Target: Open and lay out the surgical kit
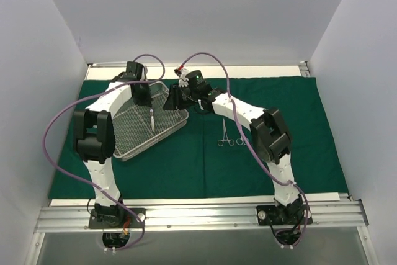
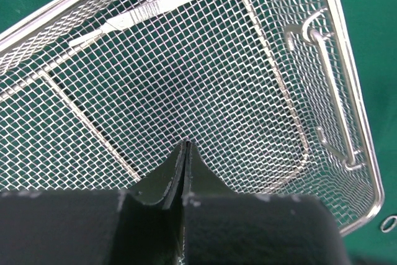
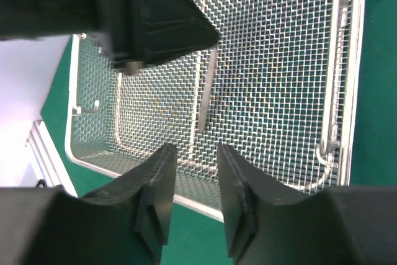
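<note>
The wire mesh tray (image 1: 133, 144) lies on the left of the green cloth. Slim metal instruments lie in it: one (image 2: 167, 1) along an edge in the left wrist view, another (image 3: 206, 91) mid-tray in the right wrist view. My left gripper is shut over the tray, a slim metal instrument held at its fingertips. My right gripper is part open above the tray's right side, its fingers apart and empty.
Scissor-like instruments (image 1: 226, 141) lie on the cloth (image 1: 279, 178) right of the tray, partly hidden by the right arm. The cloth's front middle is clear. Grey walls bound both sides.
</note>
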